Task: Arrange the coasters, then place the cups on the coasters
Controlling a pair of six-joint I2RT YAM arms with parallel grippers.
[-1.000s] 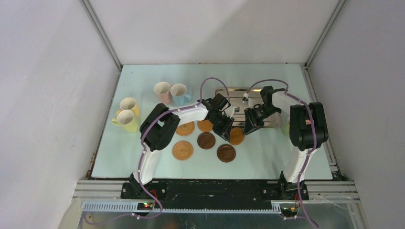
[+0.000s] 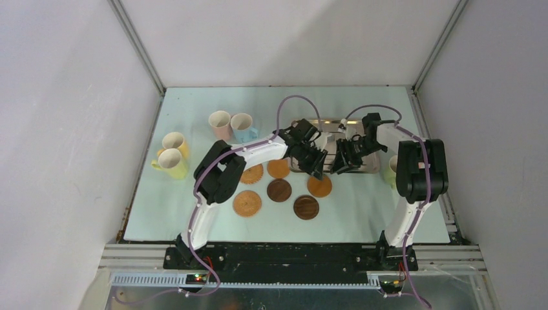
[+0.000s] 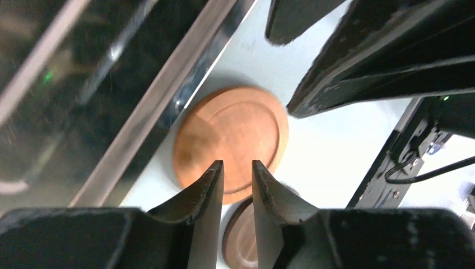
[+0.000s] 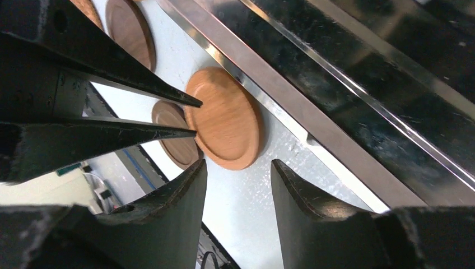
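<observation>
Below the metal rack's front edge lies a light brown coaster (image 2: 320, 186), flat on the table, with both grippers above it. My left gripper has a narrow gap between its fingers, and only the coaster (image 3: 238, 129) and table show through. To its right, my right gripper stands wider apart, also empty. Cups stand at the left: pink (image 2: 220, 126), blue (image 2: 244, 129), yellow (image 2: 174, 143) and lime (image 2: 172, 165). A green cup (image 2: 391, 170) at the right is partly hidden by the right arm.
The metal rack (image 2: 369, 165) lies under both forearms. Dark coasters (image 2: 279, 190) (image 2: 306, 207) and other light ones (image 2: 247, 203) lie at front centre. The table's front right is clear. The two grippers are close together.
Over the last second my left gripper moved back and right, over the rack's front edge. The right gripper has shifted slightly back and to the right. Cups and coasters stay where they were.
</observation>
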